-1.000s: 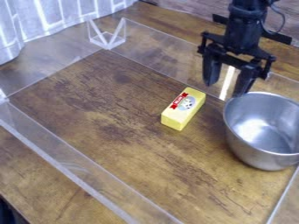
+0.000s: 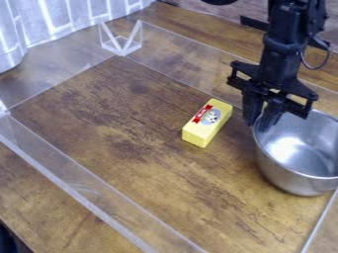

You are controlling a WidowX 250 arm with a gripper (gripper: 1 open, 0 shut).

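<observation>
My black gripper (image 2: pixel 270 95) hangs at the upper right, its fingertips down at the left rim of a metal bowl (image 2: pixel 297 158) on the right. Whether it grips the rim cannot be told. A yellow box (image 2: pixel 204 127) with a red and white label lies on the wooden surface just left of the bowl, apart from the gripper.
Clear plastic walls (image 2: pixel 70 178) border the wooden surface (image 2: pixel 113 119). A small white wire-like piece (image 2: pixel 121 43) sits at the back left. The middle and left of the surface are clear.
The gripper has moved down from above and behind the bowl to its left rim. The box and bowl look unmoved.
</observation>
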